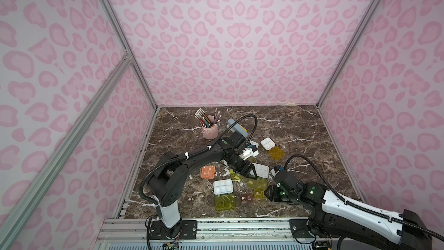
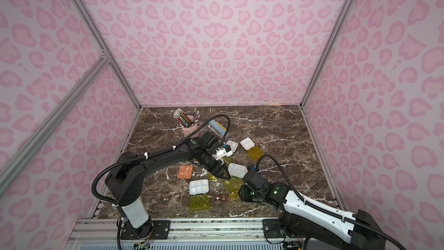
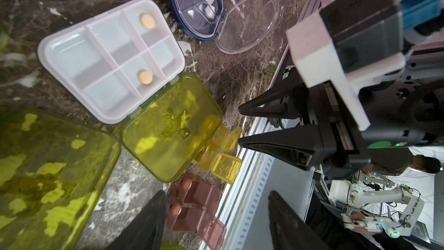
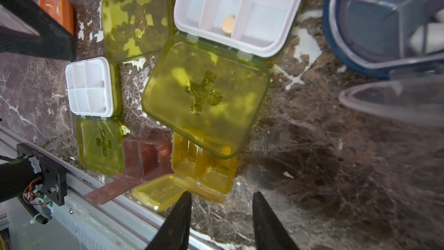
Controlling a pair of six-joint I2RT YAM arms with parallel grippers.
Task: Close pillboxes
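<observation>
Several pillboxes lie open. A white six-compartment tray with two pills (image 3: 111, 51) has its olive lid (image 3: 171, 125) flat beside it, over a small yellow box (image 4: 215, 176). A brown-red box (image 3: 194, 203), a round blue box (image 3: 192, 0) with clear lid and another white tray with olive lid (image 1: 223, 186) lie nearby. My left gripper hangs over the middle boxes, fingers apart with nothing seen between them. My right gripper is low at the right of them, near the olive lid and yellow box; its fingers appear apart in its wrist view, nothing clearly between them.
A pencil cup (image 1: 210, 130) stands at the back left beside a grey-blue object (image 1: 236, 128). An orange box (image 1: 207, 172) lies at the left, a small white tray with amber lid (image 1: 268, 143) at the back right. The back corners are otherwise clear.
</observation>
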